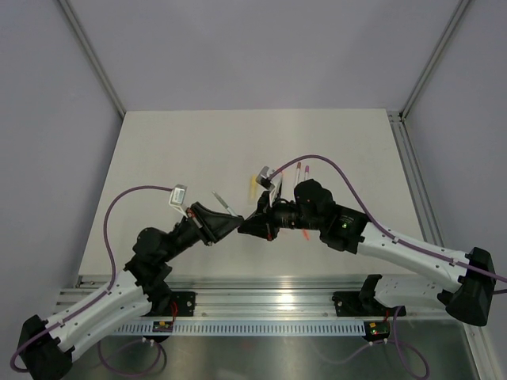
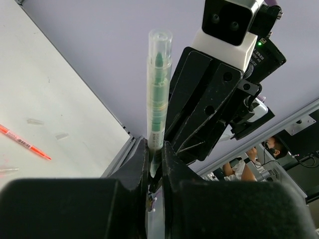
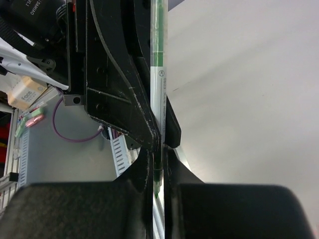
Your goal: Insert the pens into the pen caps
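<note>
A green pen (image 1: 223, 203) with a clear part on it slants beside the touching fronts of my two grippers in the top view. In the left wrist view, its green tip shows inside clear plastic, and the fingers (image 2: 175, 172) of my left gripper stand close on both sides of the green pen (image 2: 158, 99); whether they press on it I cannot tell. My right gripper is shut on the green pen (image 3: 158, 89) in the right wrist view, with the left fingers just beyond. The join is largely hidden by fingers.
A yellow pen (image 1: 253, 188) and two slim pens (image 1: 298, 174) lie on the white table (image 1: 182, 150) behind the grippers. An orange pen (image 2: 25, 143) rests on the table too. The table's left and back areas are clear.
</note>
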